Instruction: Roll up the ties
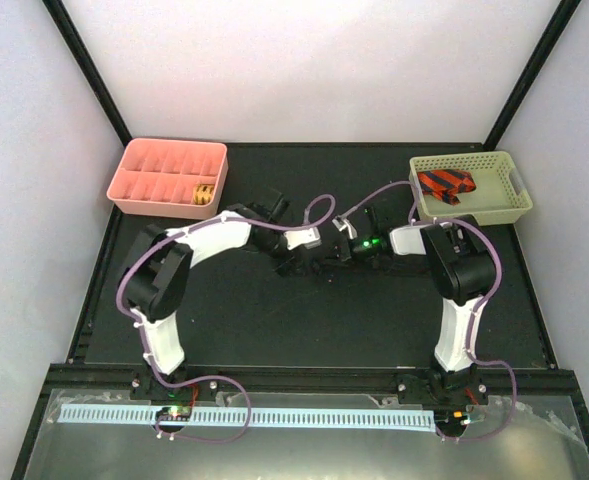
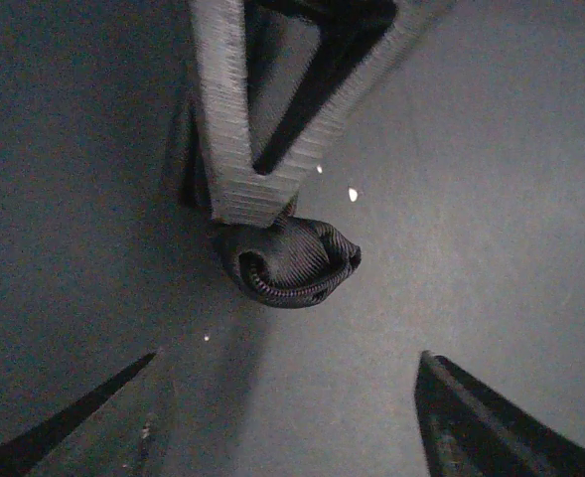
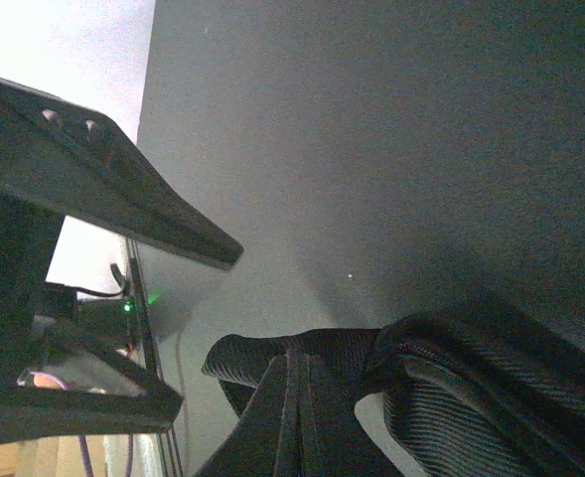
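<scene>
A dark ribbed tie [image 2: 290,258] lies on the black mat with its end curled over, just beneath a gripper in the left wrist view. My left gripper has its fingers apart around empty space below the curl. In the right wrist view the tie [image 3: 471,388] stretches across the lower right under my right gripper, whose fingertips are shut together, touching or just over the fabric; whether cloth is between them is unclear. From above, both grippers meet near the middle of the mat, and the dark tie is hard to make out there.
A pink divided box [image 1: 149,200] with a yellow roll stands at the back left. A green basket [image 1: 494,205] holding an orange-and-navy striped tie [image 1: 444,182] stands at the back right. The front of the mat [image 1: 304,330] is clear.
</scene>
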